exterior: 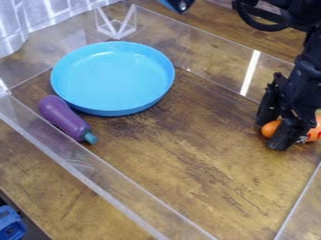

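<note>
My black gripper (286, 124) is low at the right side of the board, over an orange object (269, 128) that looks like a carrot or similar toy, partly hidden by the fingers and continuing out to their right. Whether the fingers are closed on it cannot be told. A blue plate (112, 76) lies at the upper left, and a purple eggplant toy (62, 116) lies left of and below it.
Clear plastic walls edge the wooden surface (157, 178). A white wire piece (115, 26) stands at the back. The middle and front of the surface are clear.
</note>
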